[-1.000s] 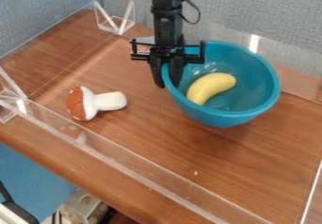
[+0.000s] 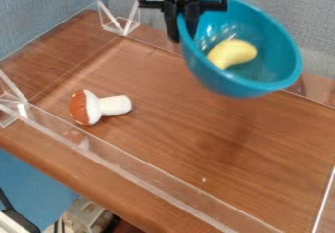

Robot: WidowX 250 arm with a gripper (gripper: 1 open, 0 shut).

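My gripper (image 2: 185, 12) is at the top centre, shut on the rim of a teal bowl (image 2: 268, 72), which it holds raised and tilted toward the camera. A yellow banana (image 2: 233, 53) lies inside the bowl. A mushroom toy (image 2: 100, 106) with a red-brown cap and white stem lies on its side on the wooden table (image 2: 170, 159), at the left.
Clear plastic edging runs along the table's front and left. Clear plastic brackets stand at the back left and left edge. Grey padded walls close the back and left. The front right of the table is clear.
My gripper has moved up and back with the bowl, which has risen and tipped more steeply. The banana moved with it. The mushroom has stayed put.
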